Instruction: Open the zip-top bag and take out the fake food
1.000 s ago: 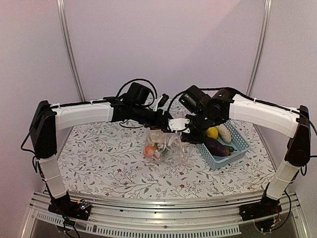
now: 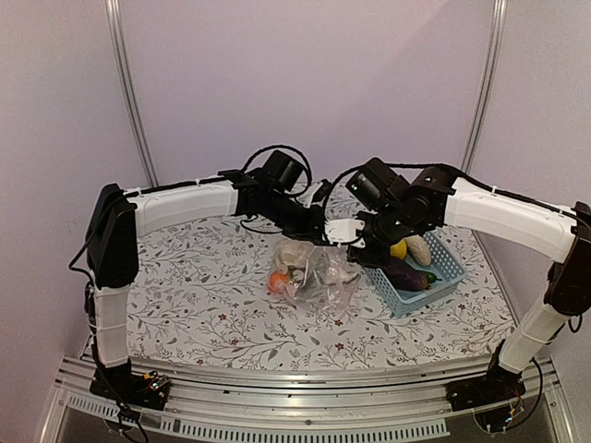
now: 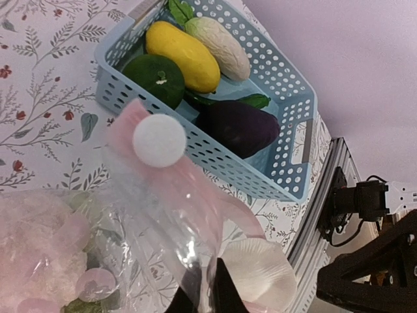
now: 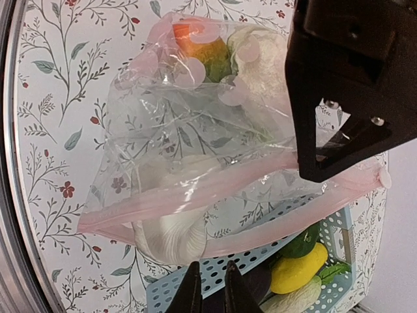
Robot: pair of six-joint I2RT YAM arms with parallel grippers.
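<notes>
The clear zip top bag (image 2: 328, 277) has pink zip strips and a mouth parted toward the right gripper. Inside it, a tomato-like piece (image 4: 195, 42) and a pale piece (image 4: 260, 55) show through the film. At the mouth, a white fluted piece (image 4: 169, 238) sits between the strips. My left gripper is at the bag's edge, film running across its fingers; how far they stand apart is unclear. My right gripper has its tips beside the white piece and the lower strip; what lies between them cannot be made out.
A light blue basket (image 3: 189, 147) stands right of the bag, holding a yellow piece (image 3: 182, 55), a dark green one (image 3: 155, 78), an eggplant (image 3: 241, 127) and a whitish one (image 3: 221, 45). Patterned table (image 2: 203, 305) is clear at left and front. The arms nearly meet.
Both arms have shifted rightward in the top view. The white piece near the right gripper has moved along with them, and the bag's film is drawn slightly to the right.
</notes>
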